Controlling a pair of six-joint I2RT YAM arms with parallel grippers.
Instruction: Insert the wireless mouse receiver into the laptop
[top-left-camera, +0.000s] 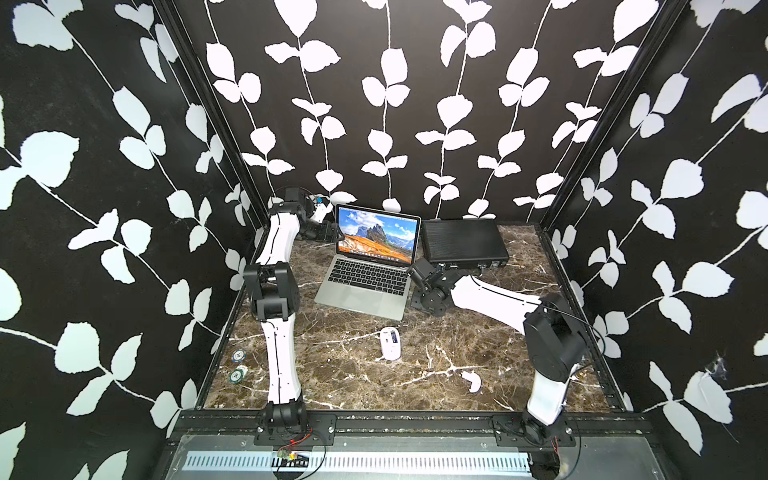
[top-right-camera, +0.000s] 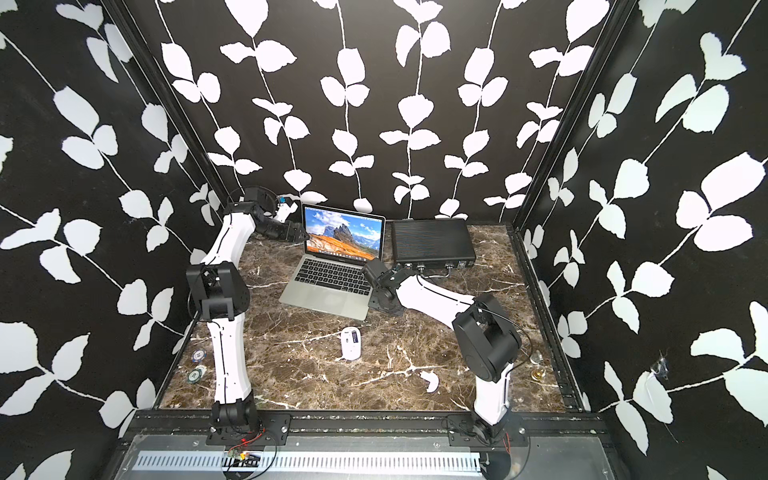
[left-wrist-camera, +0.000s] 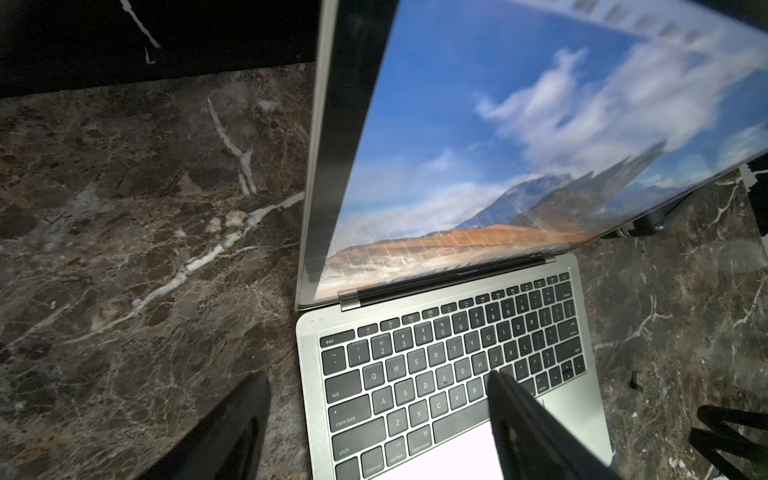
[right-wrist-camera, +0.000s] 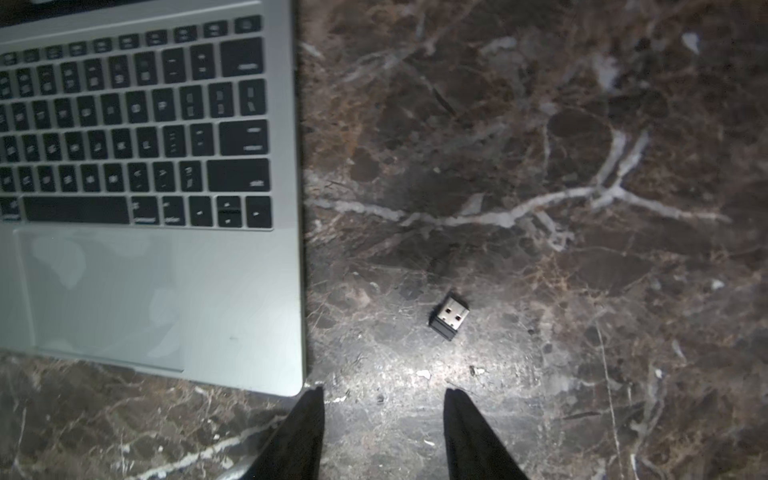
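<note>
The wireless receiver (right-wrist-camera: 449, 317), a tiny black piece with a metal USB plug, lies loose on the marble table to the right of the laptop (right-wrist-camera: 240, 312) in the right wrist view. My right gripper is open above the table, its fingers apart and the receiver a little ahead of them; nothing is between them. At the laptop's left side, near the screen (left-wrist-camera: 496, 160), my left gripper has its fingers spread with nothing held. The laptop stands open, its screen lit. A white mouse (top-left-camera: 389, 343) rests in front of it.
Behind the laptop's right side stands a black case (top-left-camera: 465, 241). A white curved piece (top-left-camera: 472, 381), perhaps the mouse's cover, lies front right. Small round items (top-left-camera: 238, 373) sit at the left edge. The table's front middle is mostly clear.
</note>
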